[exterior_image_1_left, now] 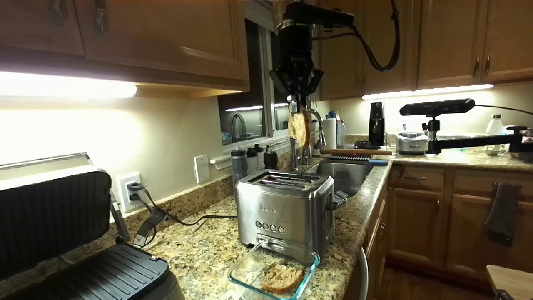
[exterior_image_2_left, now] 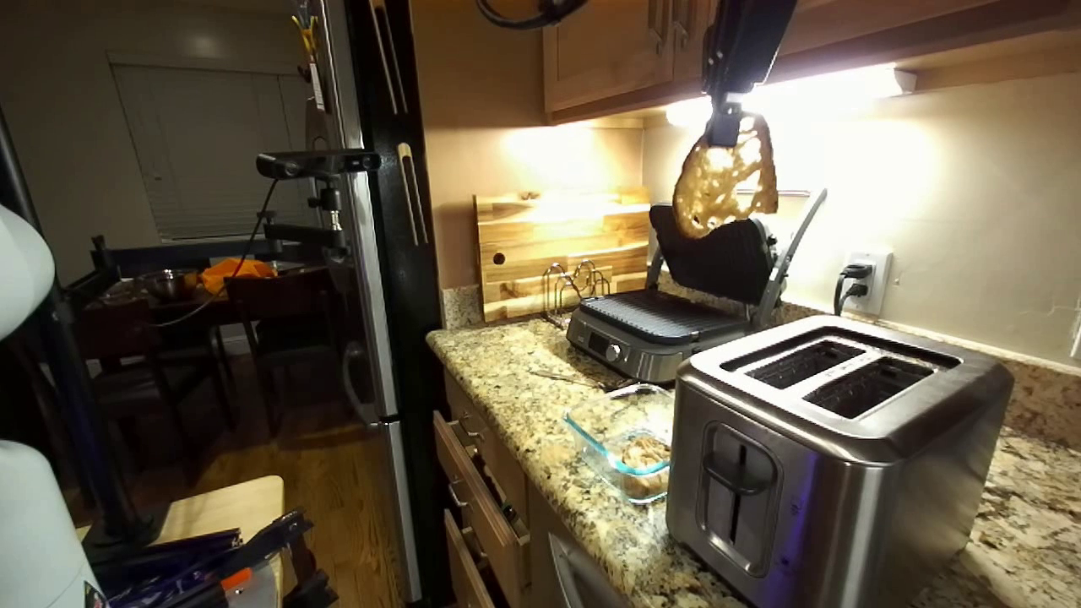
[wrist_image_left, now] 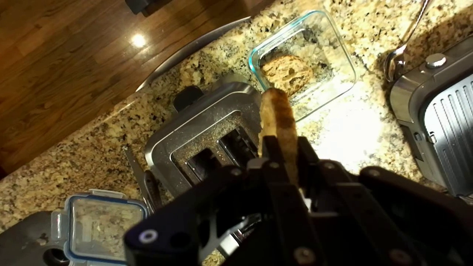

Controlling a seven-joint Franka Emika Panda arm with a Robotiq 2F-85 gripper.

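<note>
A slice of bread (exterior_image_1_left: 299,128) hangs upright above the toaster, with my gripper (exterior_image_1_left: 298,102) shut on its upper edge. In the wrist view the slice (wrist_image_left: 278,113) is seen edge-on between the two fingers. The steel toaster (exterior_image_1_left: 280,215) stands on the counter below; both of its slots (exterior_image_2_left: 861,380) look empty. Clear air separates the held bread from the toaster top. A second bread slice (wrist_image_left: 288,74) lies flat in a glass dish (wrist_image_left: 333,95) beside the toaster.
An open grill press (exterior_image_2_left: 659,324) stands past the dish, a spoon (wrist_image_left: 395,60) near it. A knife (wrist_image_left: 144,181) and a clear loose lid (wrist_image_left: 106,226) lie on the toaster's other side. Upper cabinets (exterior_image_1_left: 165,35) hang along the wall; the sink (exterior_image_1_left: 347,175) is behind the toaster.
</note>
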